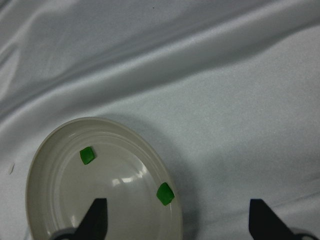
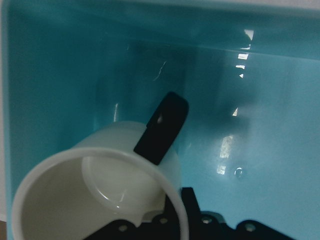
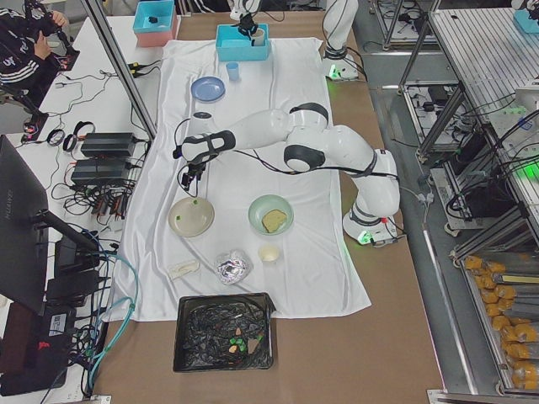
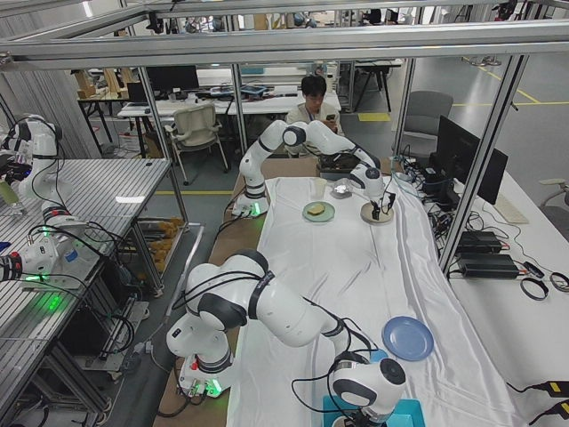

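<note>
My left gripper is open, poised above the edge of a beige plate [image 3: 182, 220] that carries small green cubes [image 1: 165, 194] [image 1: 87, 155]; nothing is between its fingertips. At the far end, my right gripper [image 3: 248, 27] is inside the blue bin [image 3: 229, 48] with a white cup [image 2: 45, 195], which has a black handle-like strip [image 2: 161, 127] beside it. The right wrist view shows the cup at the gripper's dark parts; the fingers are partly hidden by it.
A green plate [image 3: 282, 219] with a yellow slice, a small pale cup [image 3: 269, 253], a foil item [image 3: 232, 267] and a black tray [image 3: 223, 358] are nearby. A blue plate [image 3: 208, 88] and blue cup [image 3: 233, 71] sit near the bin. The cloth's middle is clear.
</note>
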